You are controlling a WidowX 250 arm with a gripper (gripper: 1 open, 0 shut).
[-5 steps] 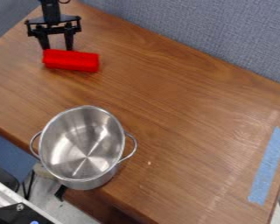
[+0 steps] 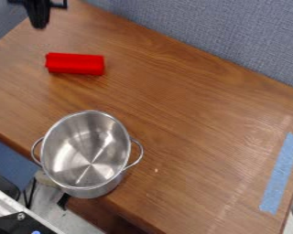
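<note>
A red block [image 2: 74, 63] lies on its side on the wooden table in the upper left. The black gripper [image 2: 39, 16] is at the top left edge of the view, above and behind the block and apart from it; it is mostly cut off, so whether it is open or shut is unclear. A steel pot [image 2: 88, 155] with two side handles stands at the lower left, near the table's edge.
The wooden table [image 2: 192, 110] is clear in the middle and right. A blue tape strip [image 2: 280, 172] lies at the right. A grey padded wall [image 2: 211, 27] runs along the back.
The gripper has risen up and left, away from the red block and mostly out of the frame. The block and pot look unmoved.
</note>
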